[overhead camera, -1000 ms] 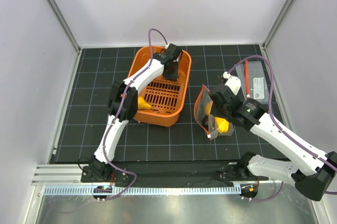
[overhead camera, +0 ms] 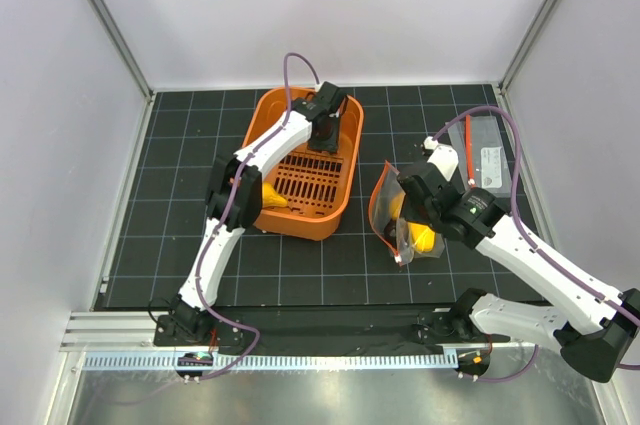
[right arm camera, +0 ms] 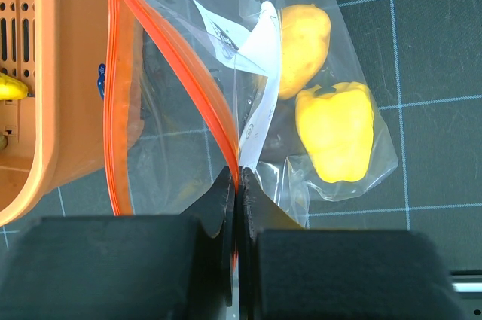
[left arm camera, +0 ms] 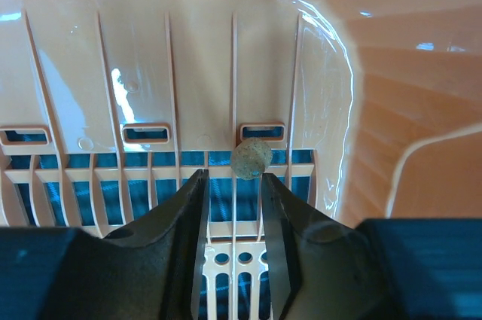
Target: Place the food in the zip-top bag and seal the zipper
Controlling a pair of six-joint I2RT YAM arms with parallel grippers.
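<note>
My left gripper is down inside the orange bin [overhead camera: 343, 175], fingers parted around a small round greyish-brown item [left arm camera: 251, 156] at their tips; contact is unclear. My right gripper is shut on the orange zipper edge of the clear bag [right arm camera: 172, 147], which stands with its mouth spread. Inside the bag lie a yellow bell pepper [right arm camera: 336, 130] and a yellow potato-like food [right arm camera: 301, 49]. A yellow food [overhead camera: 271, 196] lies in the bin's near left, partly behind the left arm.
A flat bag with red zipper and white label [overhead camera: 491, 165] lies at the back right. The dark gridded mat [overhead camera: 160, 205] is clear on the left. White walls enclose the workspace.
</note>
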